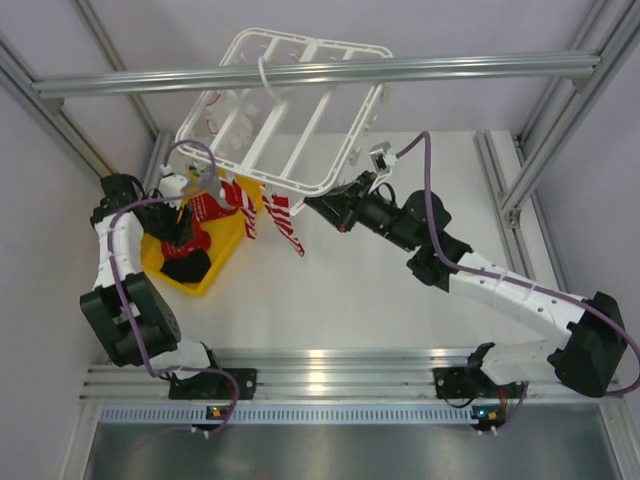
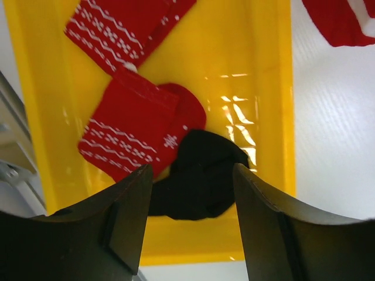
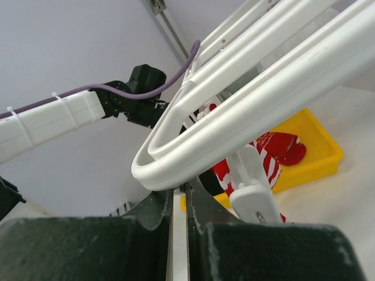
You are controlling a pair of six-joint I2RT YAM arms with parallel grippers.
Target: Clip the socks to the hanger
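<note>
The white hanger (image 1: 300,187) hangs tilted, and my right gripper is shut on its front corner rim. Two red-and-white striped socks (image 1: 283,222) dangle from its left front side; part of a red sock (image 2: 337,23) shows at the left wrist view's upper right. Below, a yellow bin (image 2: 286,117) holds folded red socks (image 2: 126,123) with white zigzag lines and a black sock (image 2: 199,175). Over the black sock, my left gripper points down into the bin, open, its fingers (image 2: 132,205) apart with nothing between them.
A metal beam (image 1: 420,70) crosses above the hanger. Hanging clips, such as the white clip (image 3: 255,199), line the hanger's edge. The table (image 1: 330,310) right of the bin is clear.
</note>
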